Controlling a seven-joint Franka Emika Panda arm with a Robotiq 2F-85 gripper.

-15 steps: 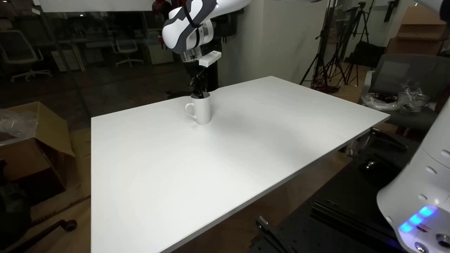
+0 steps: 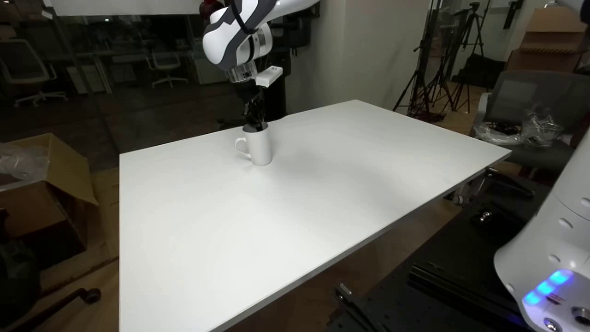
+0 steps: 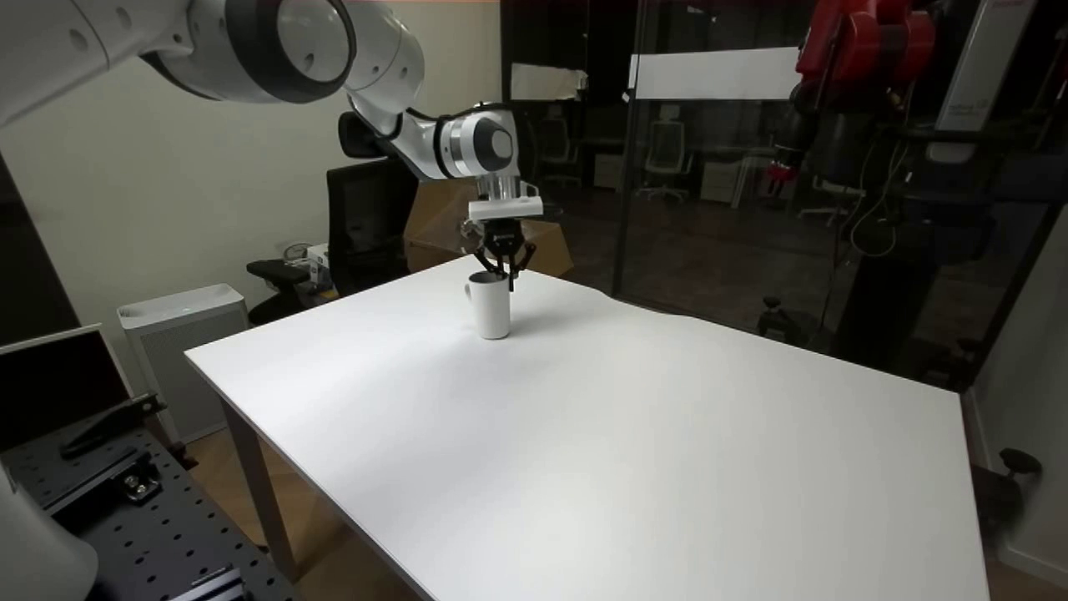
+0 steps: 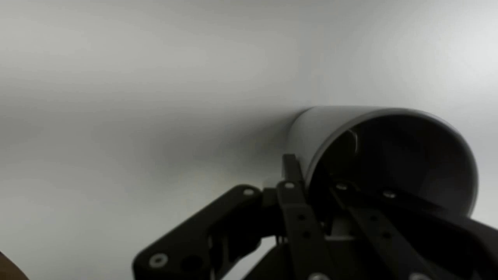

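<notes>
A white mug (image 2: 259, 145) is upright at the table's far side, its handle to the left in exterior view 1. My gripper (image 2: 255, 127) points down at the mug's rim and is shut on its wall. In exterior view 2 the mug (image 3: 490, 306) sits below the gripper (image 3: 506, 275). From the wrist, one dark finger (image 4: 291, 170) lies outside the mug (image 4: 322, 126) and the other reaches inside its dark opening. I cannot tell whether the base touches the tabletop or is just above it.
The white table (image 2: 221, 232) is otherwise bare, with wide free room in front of the mug and to both sides. Its far edge lies close behind the mug. An open cardboard box (image 2: 50, 188) is on the floor beyond the left side.
The gripper and mug have shifted together a short way left and slightly nearer in exterior view 1. The gripper remains at the rim.
</notes>
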